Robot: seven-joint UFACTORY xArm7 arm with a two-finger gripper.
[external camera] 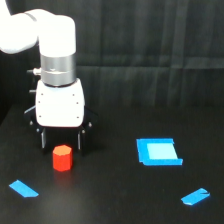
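Observation:
A white arm hangs at the left with its gripper just over a red hexagonal block. The dark fingers are spread apart, one on each side above the block, with nothing seen between them. The block stands upright on the black table.
A blue-bordered square with a pale centre lies at the right. Blue strips lie at the front left and front right. The middle and front of the table are otherwise clear.

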